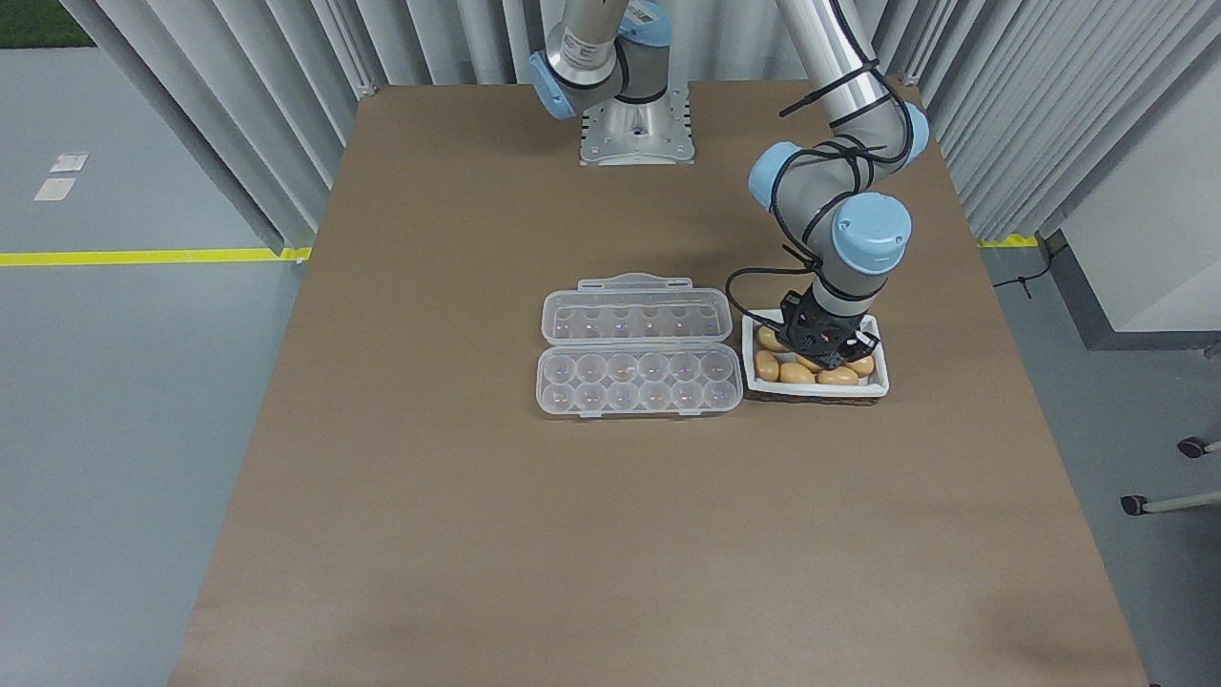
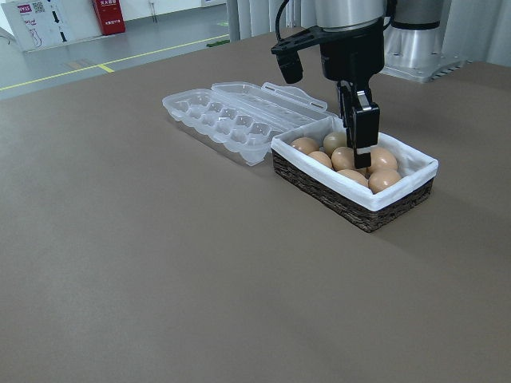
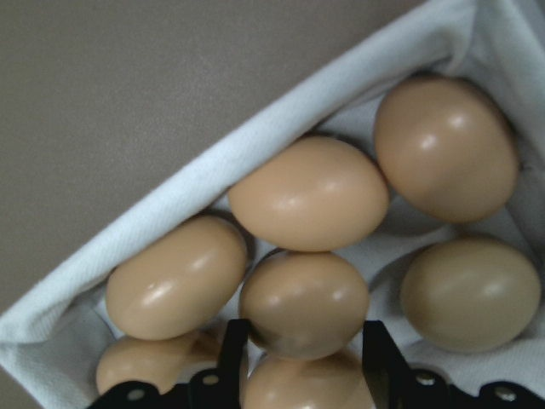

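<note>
A white cloth-lined wicker basket [image 1: 815, 388] holds several brown eggs [image 1: 800, 372] at the table's middle right. My black gripper points down into it, low over the eggs; in the wrist view its two fingertips stand apart on either side of a middle egg [image 3: 304, 298], near its lower part. Whether they touch it I cannot tell. The gripper is open. A clear plastic egg carton [image 1: 638, 378], lid open and cups empty, lies just left of the basket in the front view.
The arm's base [image 1: 636, 147] stands at the back of the brown table [image 1: 641, 527]. The front and left of the table are clear.
</note>
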